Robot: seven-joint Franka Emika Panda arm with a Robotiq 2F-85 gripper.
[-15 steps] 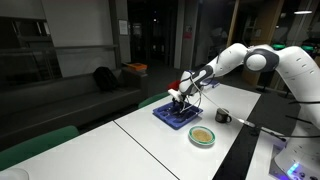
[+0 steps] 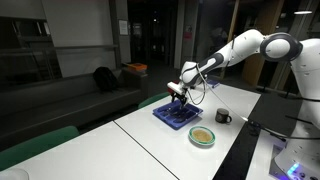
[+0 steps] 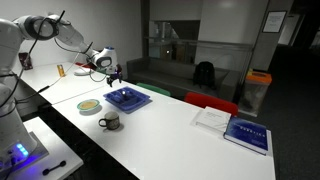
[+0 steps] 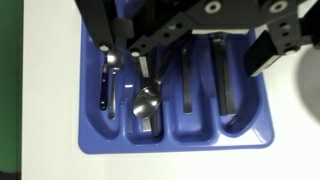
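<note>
In the wrist view, a blue cutlery tray lies below my gripper, which stands open. A metal spoon lies slanted near the middle of the tray, over another piece of cutlery. Further left are a smaller spoon and a dark-handled piece; to the right, dark handles fill other compartments. Part of the tray is hidden by the gripper. Exterior view 1 has the gripper above the tray, apart from it. Nothing shows between the fingers.
A bowl with a green rim stands in front of the tray, and a dark mug to its right. In exterior view 2, a blue book and white papers lie on the right. Much white table is clear.
My gripper was lower, down at the tray, about a second ago. Now it has risen clear, with its fingers spread. The tray, bowl and mug have not moved.
</note>
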